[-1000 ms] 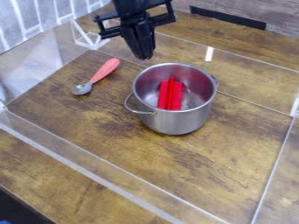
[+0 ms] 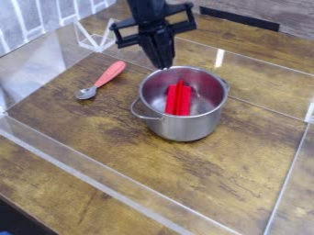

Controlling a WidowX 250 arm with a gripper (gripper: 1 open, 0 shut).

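Observation:
My black gripper (image 2: 163, 61) hangs at the top centre above the back rim of a steel pot (image 2: 183, 128), its fingers close together and shut, with nothing seen between them. Inside the pot lie red stick-like pieces (image 2: 175, 99), upright or leaning toward the back. Left of the pot, a spoon with a pink-red handle (image 2: 109, 75) lies on the wooden table (image 2: 98, 165).
Clear acrylic walls or sheets (image 2: 25, 37) edge the left and back of the work area. The table's front and right are bare, with pale lines running across it.
The gripper and arm sit very slightly lower or shifted than before; the pot and spoon have stayed in place.

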